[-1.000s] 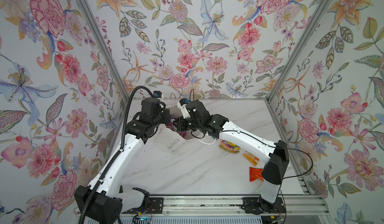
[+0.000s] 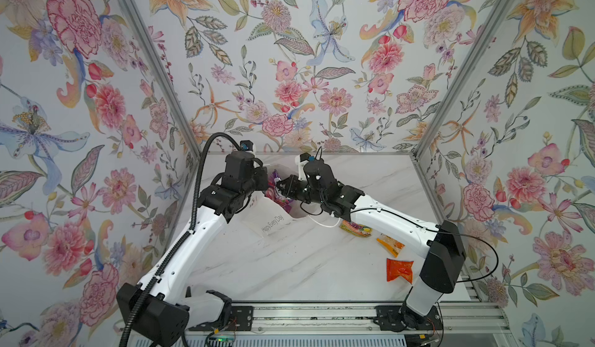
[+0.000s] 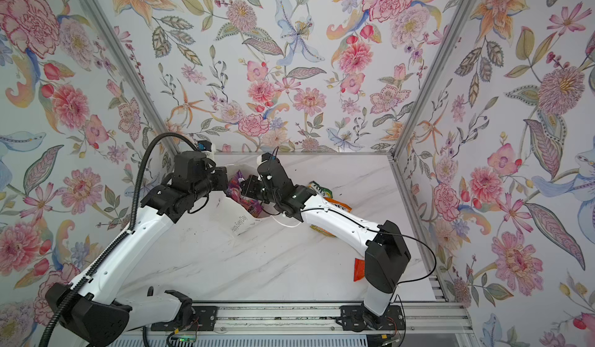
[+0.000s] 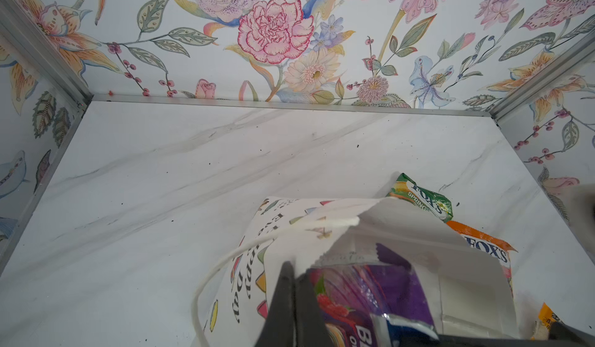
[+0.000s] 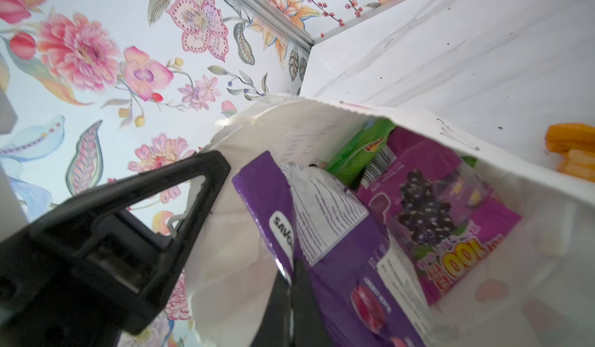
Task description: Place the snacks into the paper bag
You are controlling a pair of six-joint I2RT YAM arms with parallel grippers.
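The white paper bag (image 2: pixel 266 220) lies open mid-table between both arms, holding a purple packet (image 5: pixel 347 285), a grape packet (image 5: pixel 434 223) and a green packet (image 5: pixel 359 151). My left gripper is shut at the bag's rim; whether paper is between its fingers is unclear. My right gripper is shut at the bag's mouth, against the purple packet; I cannot tell if any of it is pinched. Outside lie a green FOX'S packet (image 4: pixel 418 195), an orange FOX'S packet (image 4: pixel 480 238), a yellow packet (image 2: pixel 354 229), an orange packet (image 2: pixel 390 244) and a red packet (image 2: pixel 398 270).
Both wrists crowd closely over the bag, with cables hanging beside them. The marble table (image 2: pixel 297 272) is clear at the front and back. Papered walls and metal rails bound it on the sides and back.
My right wrist has shifted rightward in the top left view, and its elbow has moved out to the right. My left arm has moved slightly right.
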